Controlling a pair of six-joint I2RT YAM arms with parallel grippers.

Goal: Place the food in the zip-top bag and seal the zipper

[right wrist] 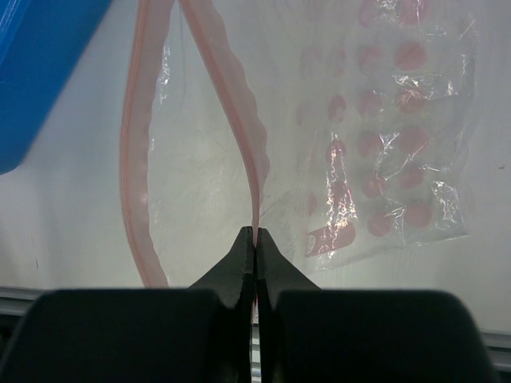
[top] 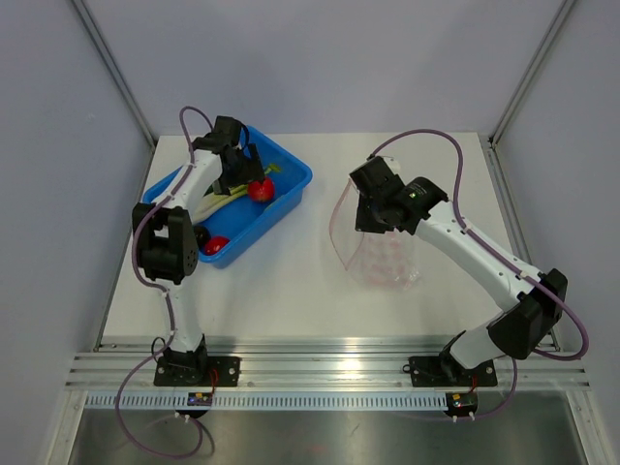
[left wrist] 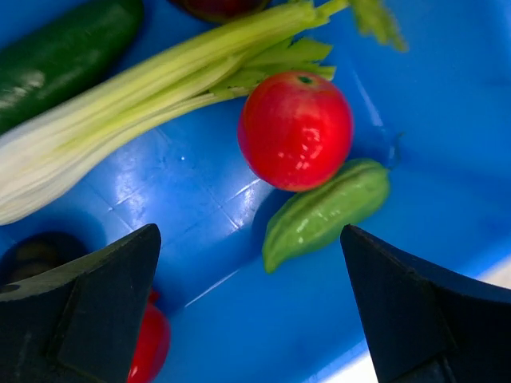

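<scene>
My left gripper (top: 239, 178) stands open over the blue bin, nothing between its fingers. Ahead of its fingertips, the left wrist view shows a red tomato (left wrist: 295, 130) and a small green pepper (left wrist: 327, 211) touching it. Celery (left wrist: 152, 96) lies farther left beside a cucumber (left wrist: 72, 60). A dark round item (left wrist: 32, 257) and another red item (left wrist: 149, 345) are partly hidden by the left finger. The clear zip bag (right wrist: 375, 159) has pink dots and pink zipper strips, its mouth spread open. My right gripper is shut on one zipper strip (right wrist: 227, 88).
The blue bin (top: 276, 215) stands at the table's left; its right wall rises between the left gripper and the bag. White table (top: 281, 291) is clear in front of the bin and between bin and bag.
</scene>
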